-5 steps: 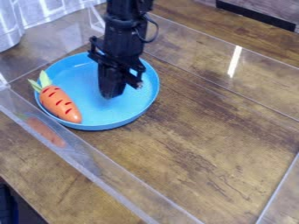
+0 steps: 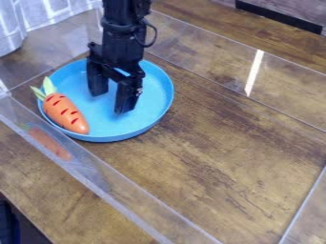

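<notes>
A black robot arm reaches down from the top of the view to its gripper [image 2: 112,88], which stands open low over a light blue round plate [image 2: 139,121], its fingers spread above the plate's middle and left. An orange toy carrot [image 2: 65,112] with pale green leaves lies on the left side of the plate, just left of the gripper and apart from it.
A wooden table [image 2: 230,162] with clear panels along its left and right sides surrounds the plate. The table to the right and in front of the plate is clear. A white crumpled material [image 2: 19,19] is at the top left.
The gripper has moved left and lower over the plate toward the carrot, and its spread fingers now show more clearly. The carrot and plate have not moved.
</notes>
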